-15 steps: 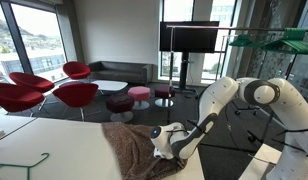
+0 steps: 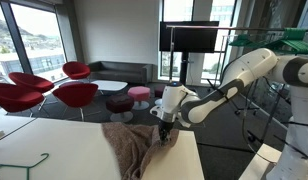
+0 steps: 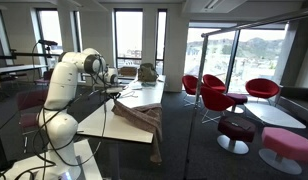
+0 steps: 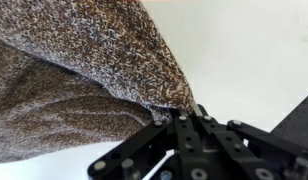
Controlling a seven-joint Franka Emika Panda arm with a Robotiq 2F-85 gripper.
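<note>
A brown knitted cloth (image 2: 134, 143) lies on the white table in exterior view 1, its right part lifted towards my gripper (image 2: 168, 130). In the wrist view a gathered fold of the brown cloth (image 4: 144, 65) runs down into my gripper, which is shut on it. The rest of the fabric spreads out to the left there. From exterior view 2 the brown cloth (image 3: 144, 117) drapes over the table's edge, partly hanging down.
On the left of the white table (image 2: 64, 135) lies a green hanger (image 2: 22, 166). More green hangers (image 2: 289, 42) hang from a rack at the upper right. Red chairs (image 2: 76, 95) stand beyond the table. The table's left half is mostly clear.
My gripper has risen from low over the table, pulling the cloth's right part up with it. The cloth's left part stays on the table, and the hanger has not moved.
</note>
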